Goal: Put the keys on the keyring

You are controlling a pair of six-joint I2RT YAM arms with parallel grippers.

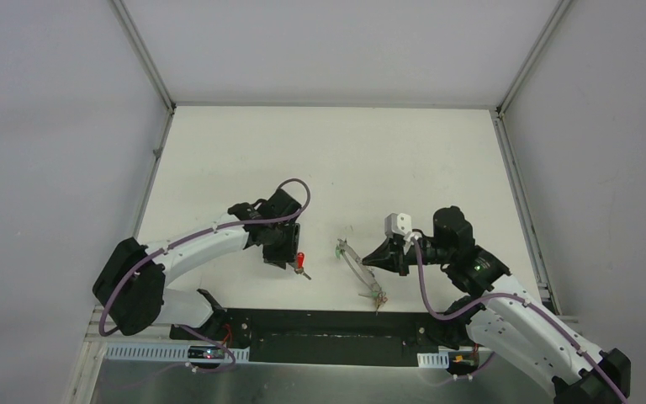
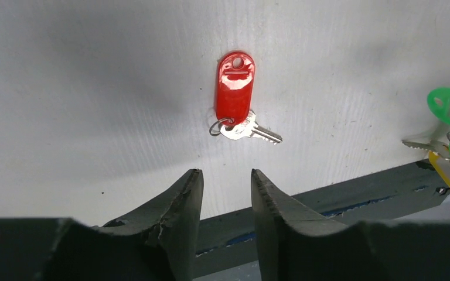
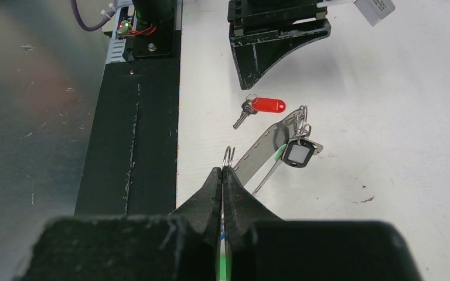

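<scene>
A red key tag [image 2: 234,88] with a small ring and a silver key [image 2: 255,130] lies on the white table below my left gripper, whose fingers stand apart and empty. My right gripper is shut, above the keyring bundle [image 1: 362,273], a long pale metal piece with rings [image 3: 302,120], a dark tag [image 3: 298,153] and green tags. Whether anything thin sits at its tips is unclear. Green [image 2: 448,108] and yellow [image 2: 445,174] tags show at the right of the left wrist view.
The back of the white table [image 1: 328,151] is clear. A black rail [image 1: 328,337] runs along the front edge, with the arm bases at either end.
</scene>
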